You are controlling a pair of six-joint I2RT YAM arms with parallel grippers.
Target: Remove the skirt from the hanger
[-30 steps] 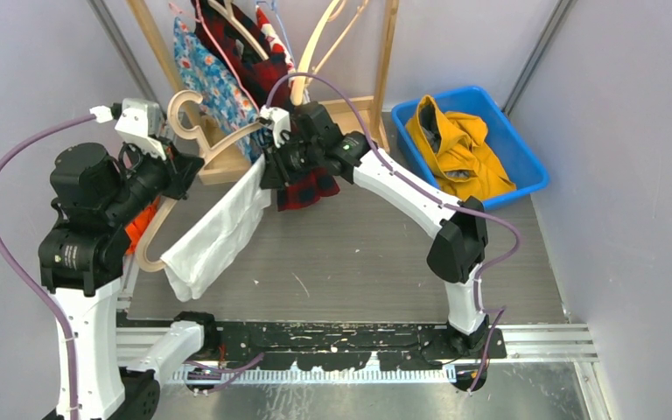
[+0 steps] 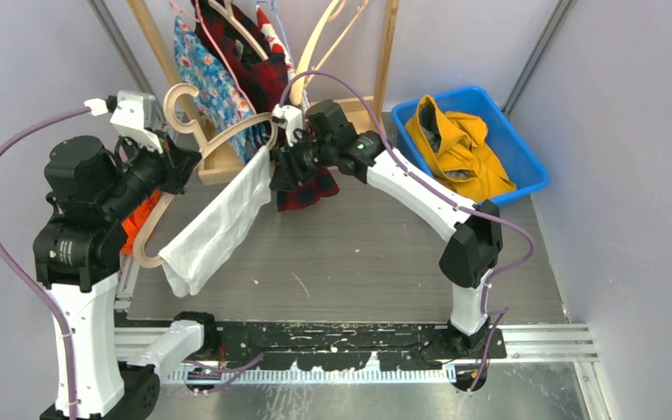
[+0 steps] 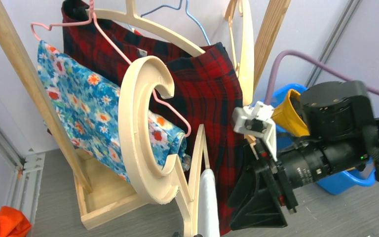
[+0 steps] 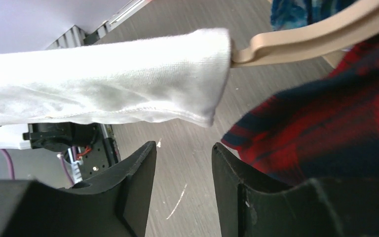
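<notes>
A beige hanger (image 2: 186,123) (image 3: 133,123) carries a white skirt (image 2: 217,229) that hangs from its arms and shows as a narrow strip in the left wrist view. My left gripper (image 2: 178,168) is shut on the hanger near its neck; its fingers are mostly out of sight in its wrist view. My right gripper (image 2: 282,175) stands open beside the skirt's upper end, just short of it, with nothing between its fingers. In the right wrist view the hanger's end runs into the white fabric.
Behind stands a wooden rack (image 2: 387,35) with a floral garment (image 2: 201,66), red plaid garments (image 2: 306,188) and more hangers. A blue bin (image 2: 525,175) holding yellow cloth is at the back right. An orange cloth (image 3: 10,222) lies at left. The middle floor is clear.
My right gripper has shifted right, off the skirt's upper end. My left gripper, with hanger and skirt, has moved very slightly up.
</notes>
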